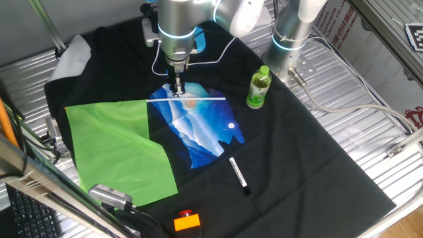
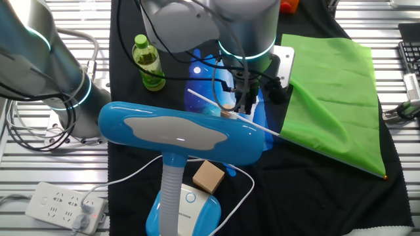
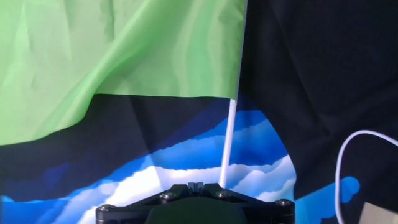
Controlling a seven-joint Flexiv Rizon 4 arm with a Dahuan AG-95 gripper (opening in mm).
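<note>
A green flag [image 1: 122,149] lies flat on the black cloth, its white stick [image 1: 205,99] reaching out over a blue-and-white picture sheet [image 1: 198,129]. My gripper [image 1: 177,93] points down above the sheet, close to the stick. In the wrist view, the fingertips of my gripper are together at the bottom edge, with nothing visible between them. Just right of them there runs the bare part of the stick [image 3: 228,143]. How high the fingers are above the cloth is hard to tell.
A green-capped bottle [image 1: 259,87] stands right of the sheet, and a marker [image 1: 239,175] lies below it. Behind the gripper are a blue lamp [image 2: 180,133], its white cable and a wooden block [image 2: 208,176]. The black cloth at the lower right is clear.
</note>
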